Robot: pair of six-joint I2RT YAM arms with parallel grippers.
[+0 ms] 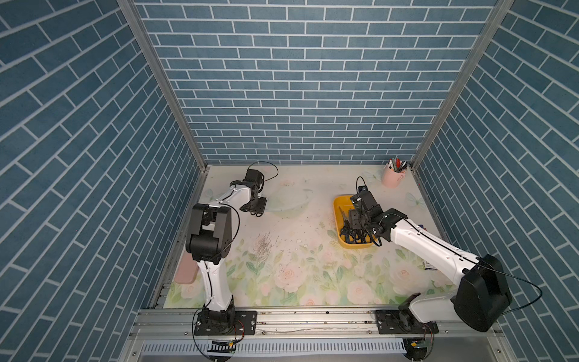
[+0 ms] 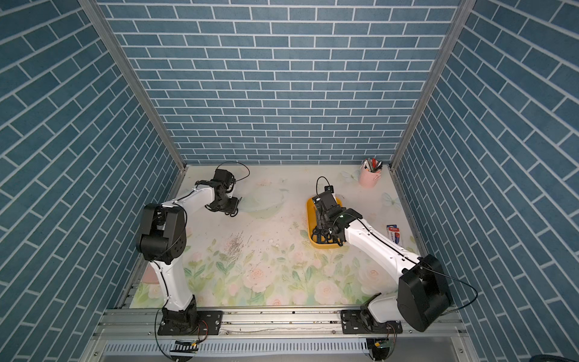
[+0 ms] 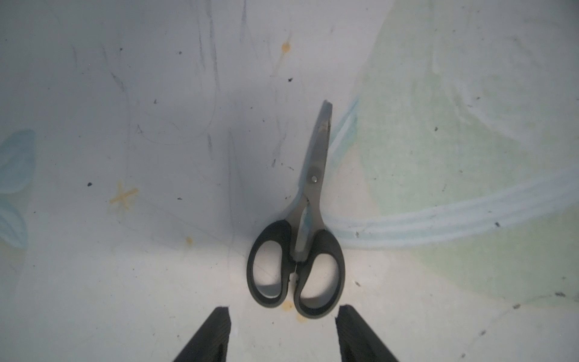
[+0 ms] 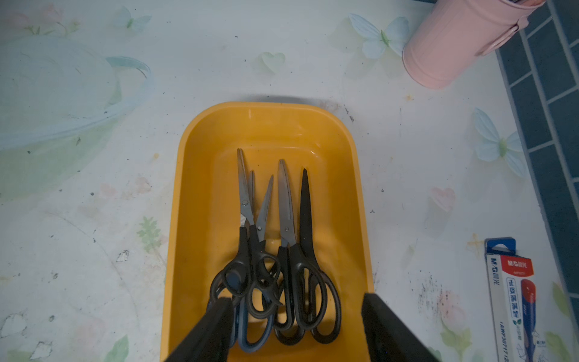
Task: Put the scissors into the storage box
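Observation:
A pair of black-handled scissors (image 3: 319,157) lies flat on the table, seen in the left wrist view with my left gripper just beside its handles, fingers apart and empty. In the top views my left gripper (image 1: 256,205) is low at the table's left part, partly hiding the scissors. The yellow storage box (image 4: 265,120) sits on the right, holding several scissors. My right gripper is open above the box, nothing between its fingers.
A pink cup (image 1: 393,176) with pens stands at the back right. A packet (image 4: 503,289) lies right of the box. A pink object (image 1: 184,271) lies at the left edge. The middle of the table is clear.

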